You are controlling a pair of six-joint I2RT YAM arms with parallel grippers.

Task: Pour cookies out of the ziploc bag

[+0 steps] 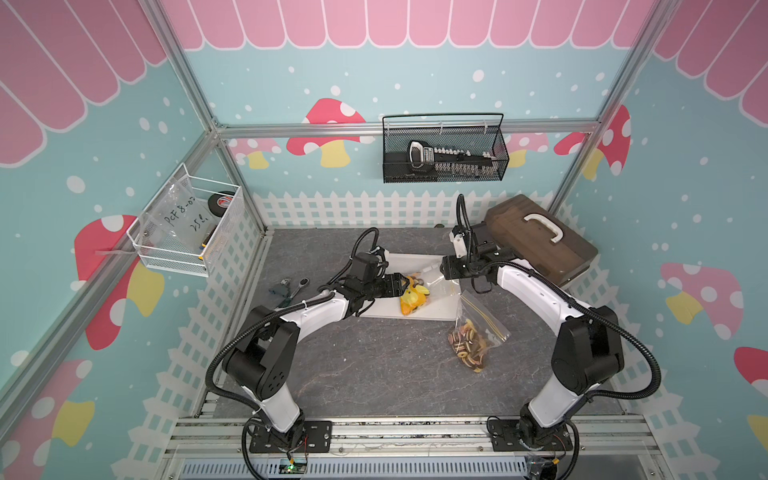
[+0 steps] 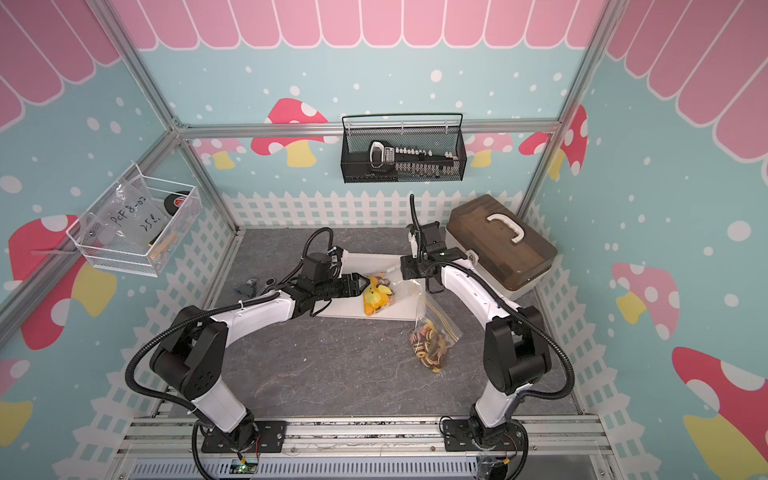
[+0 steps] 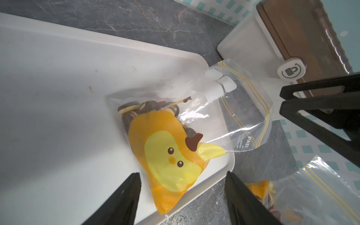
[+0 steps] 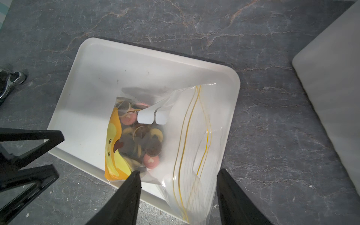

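Note:
A clear ziploc bag with an orange and yellow character print (image 3: 168,150) lies on the white tray (image 3: 67,112), cookies (image 4: 144,136) bunched inside its closed end. Its wide mouth (image 4: 187,150), edged with yellow zip lines, points right and appears parted in the right wrist view. In the top left view, my left gripper (image 1: 402,285) hovers at the bag's printed end, its fingers spread and empty. My right gripper (image 1: 446,270) is beside the mouth end, also open; the right wrist view shows both fingers apart with nothing gripped.
Another ziploc bag of cookies (image 1: 470,344) rests on the table in front of the tray's right end. A brown-lidded box (image 1: 544,236) stands at the back right. Metal tools (image 1: 281,292) lie left of the tray. The front left table is clear.

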